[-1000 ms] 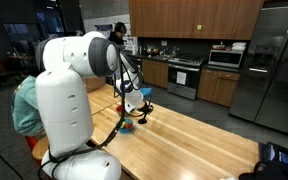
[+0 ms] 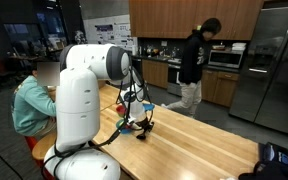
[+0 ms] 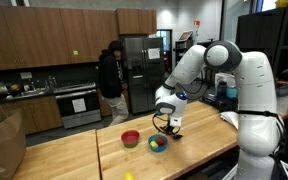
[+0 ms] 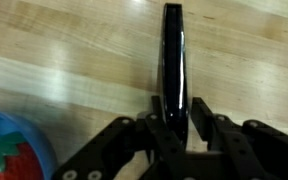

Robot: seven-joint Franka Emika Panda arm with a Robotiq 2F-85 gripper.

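A slim black object like a marker lies lengthwise on the wooden table in the wrist view. Its near end runs between the dark fingers of my gripper, and the gripper hides that end. Whether the fingers press on it cannot be made out. In exterior view 2, my gripper points down close to the tabletop, right of a blue bowl. The same bowl shows at the wrist view's lower left, with red and green items inside.
A red bowl stands left of the blue one. Something yellow is at the table's near edge. Wide bare table extends to the right in exterior view 1. A person in black walks behind the table; another sits at the left.
Over the last second my gripper has come down closer to the table. The person in black has walked from left to right behind the arm.
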